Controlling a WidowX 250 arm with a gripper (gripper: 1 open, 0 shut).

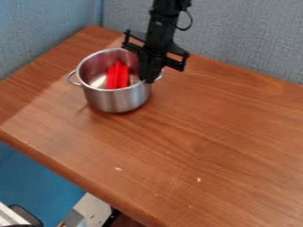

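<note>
A steel pot [115, 99] with two loop handles stands on the wooden table, left of the middle, holding a bright red object [116, 76]. My black gripper [147, 78] reaches down at the pot's right rim, right of the red object. Its fingertips are small and dark against the rim; the detail of what lies between them is hidden, but it looks shut.
The wooden table [219, 151] is clear to the right and in front. Grey-blue padded walls [236, 40] stand behind and to the left. The table's front-left edge drops to a blue floor.
</note>
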